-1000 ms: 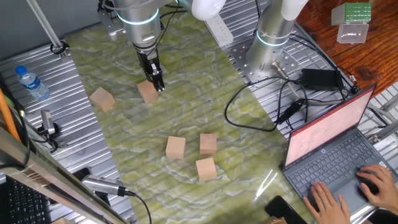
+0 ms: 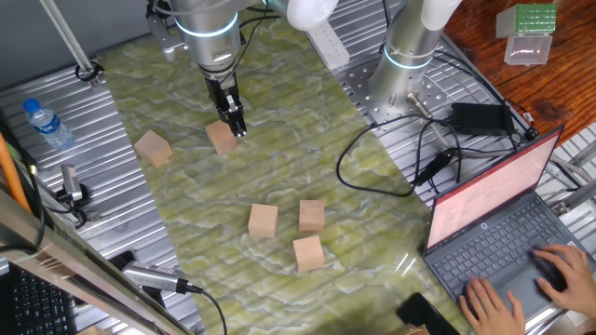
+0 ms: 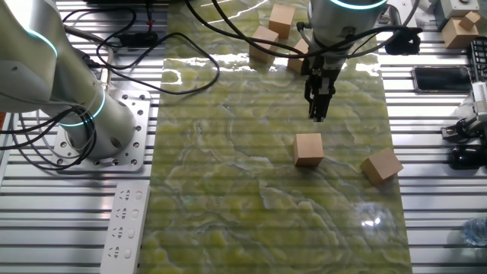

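My gripper [image 2: 239, 131] points down over the green marbled mat [image 2: 307, 112], at the edge of a wooden cube [image 2: 221, 138] in exterior view 1. From the other side, in exterior view 2, a strip of mat separates the gripper [image 3: 318, 117] from that cube [image 3: 308, 150]. Its dark fingers look close together, and whether they are open or shut is unclear. No cube shows between them. A second cube [image 2: 153, 148] rests turned near the mat's left edge. Three more cubes form a loose group at mid-mat: one on the left [image 2: 264, 221], one on the right [image 2: 311, 215], one in front [image 2: 308, 253].
A black cable [image 2: 350, 180] loops onto the mat's right side. The laptop [image 2: 494, 233], with a person's hands on it, overlaps the lower right corner near a phone [image 2: 426, 314]. A bottle [image 2: 48, 125] stands off the left edge. Mat between gripper and cube group is clear.
The arm, gripper and cubes have kept their places. Only the person's hands at the laptop shift slightly, and the glare on the mat near the laptop has shrunk.
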